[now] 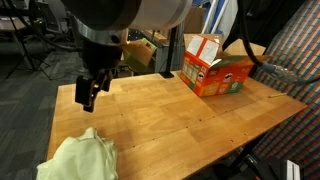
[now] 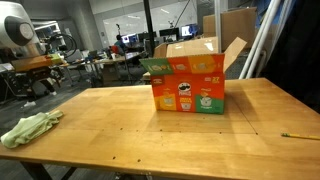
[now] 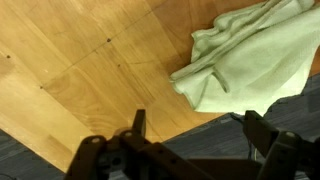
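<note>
A pale green-white cloth (image 1: 78, 158) lies crumpled at the table's near left corner in exterior view 1. In the wrist view the cloth (image 3: 262, 62) spreads over the upper right, partly past the table edge. My gripper (image 1: 93, 92) hangs above the table, clear of the cloth. Its fingers (image 3: 138, 123) stand wide apart in the wrist view, and nothing is between them. Exterior view 2 has the cloth (image 2: 30, 128) at the left end of the table, below the arm.
An orange and green cardboard box (image 2: 190, 85) with raised flaps stands toward the back of the table (image 2: 120, 125). A pencil-like stick (image 2: 303, 136) lies at the far right in exterior view 2. The table's middle is bare.
</note>
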